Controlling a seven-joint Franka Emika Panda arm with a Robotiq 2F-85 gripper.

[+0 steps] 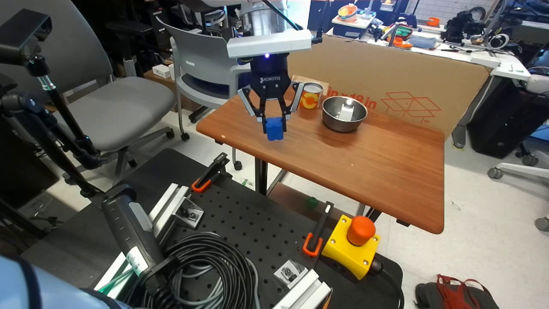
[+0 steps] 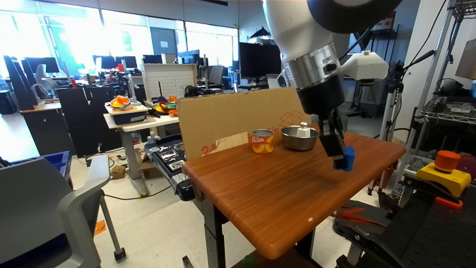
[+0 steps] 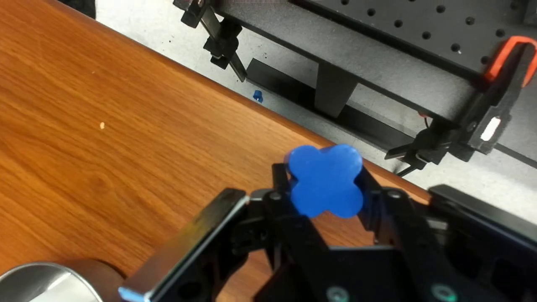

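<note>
A small blue block with rounded lobes is held between the fingertips of my gripper, which is shut on it. In exterior view 1 the blue block hangs above the table's near left part. Exterior view 2 shows the same block at the tips of the gripper, over the tabletop close to its long edge. The wrist view has the block over the table edge, with floor visible beyond. A metal bowl with a white bottle in it stands farther back on the wooden table.
A peaches can is beside the bowl, with a cardboard panel behind them. The table's right half is bare. In front lies a black perforated bench with clamps, cables and a yellow stop-button box.
</note>
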